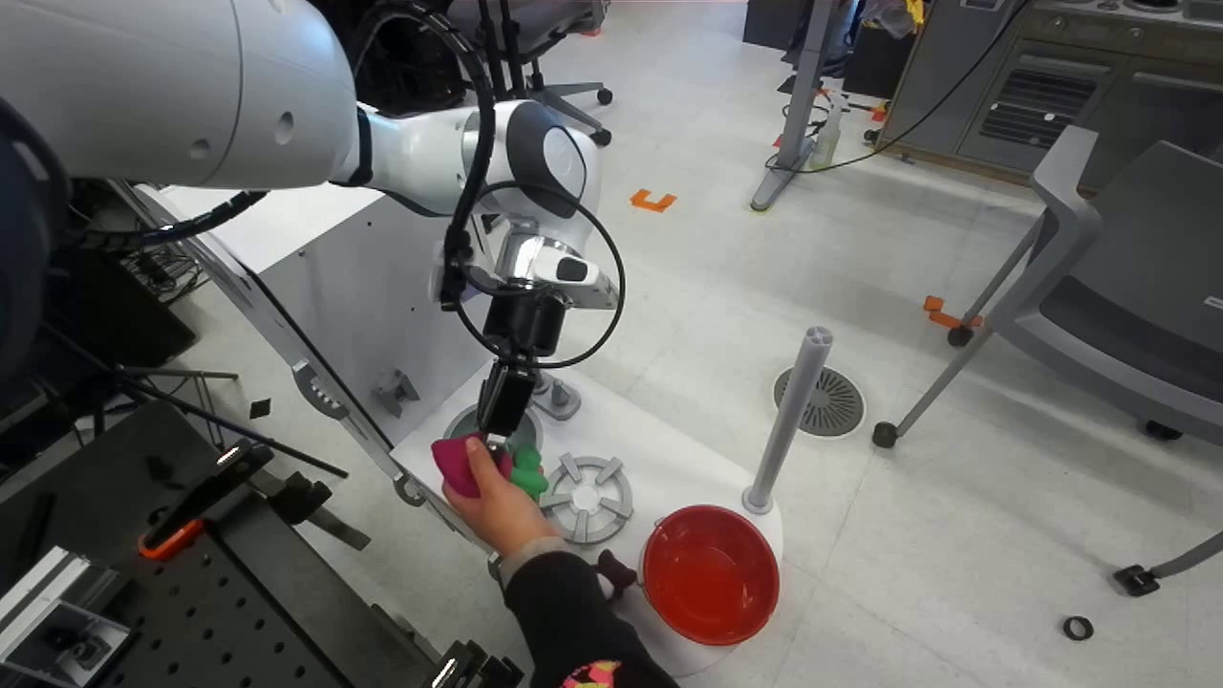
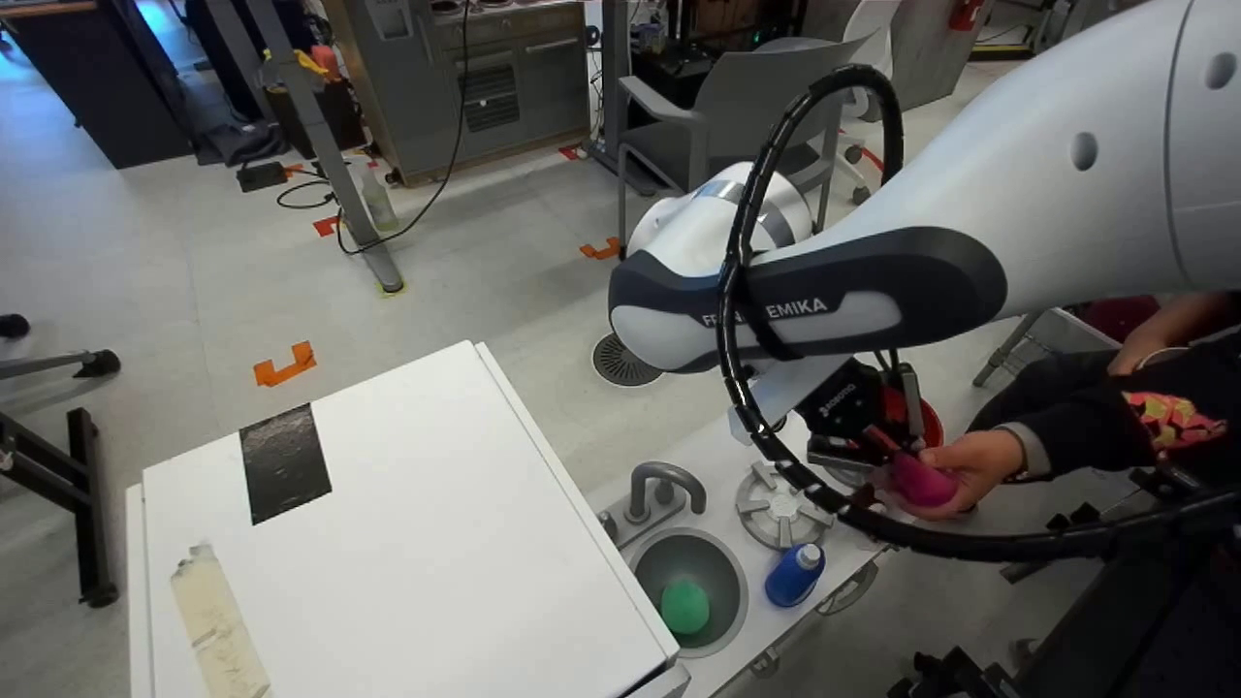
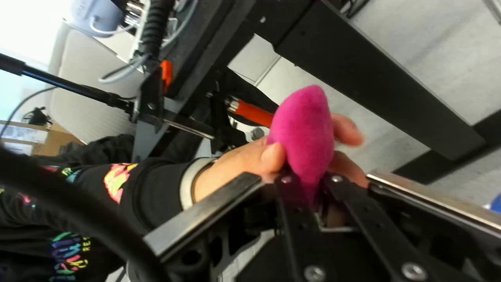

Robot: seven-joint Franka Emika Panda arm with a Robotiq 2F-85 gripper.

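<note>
My gripper is shut on a magenta plush toy (image 3: 303, 129), whose narrow lower end sits between the fingers. The toy's green leafy part (image 1: 527, 472) shows on the other side of the gripper (image 1: 496, 445) in exterior view 1. A person's hand (image 1: 499, 510) also grasps the magenta part from the front, thumb and fingers around it. In exterior view 2 the magenta end (image 2: 919, 479) rests in that hand, above the counter's front edge. The arm hides most of the fingers there.
On the white counter are a sink (image 2: 735, 593) holding a green ball (image 2: 685, 606), a blue bottle (image 2: 794, 575), a grey burner (image 1: 586, 500) and a red bucket (image 1: 711, 573). A grey post (image 1: 788, 419) stands behind the bucket. The person's sleeve (image 1: 573, 619) crosses the front edge.
</note>
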